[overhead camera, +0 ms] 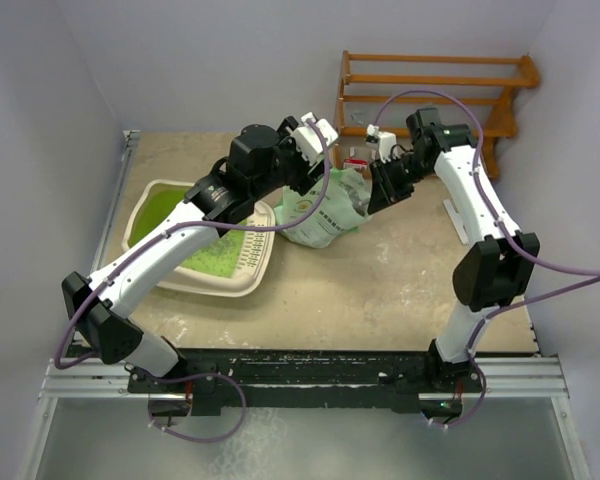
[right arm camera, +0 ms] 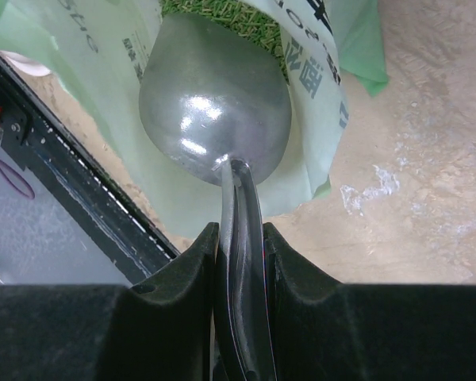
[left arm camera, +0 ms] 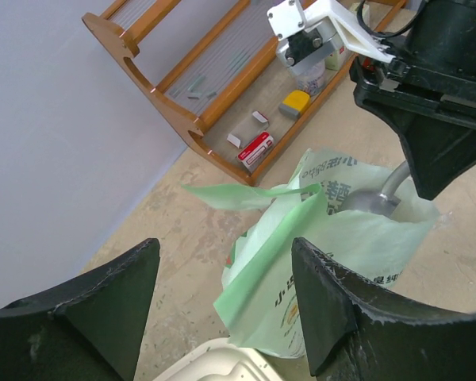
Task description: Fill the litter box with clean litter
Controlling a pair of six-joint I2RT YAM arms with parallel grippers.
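The pale green litter bag (overhead camera: pixel 315 220) lies beside the litter box (overhead camera: pixel 245 275), which holds green litter at the left. My left gripper is open above the bag, nothing visible between its fingers. My right gripper is shut on the handle of a metal scoop (right arm camera: pixel 214 111), whose head is inside the bag's mouth, against green pellet litter (right arm camera: pixel 222 16).
A wooden shelf (overhead camera: pixel 435 60) with small items stands at the back right. A white object (overhead camera: pixel 455 220) lies at the table's right. The front middle of the table is clear.
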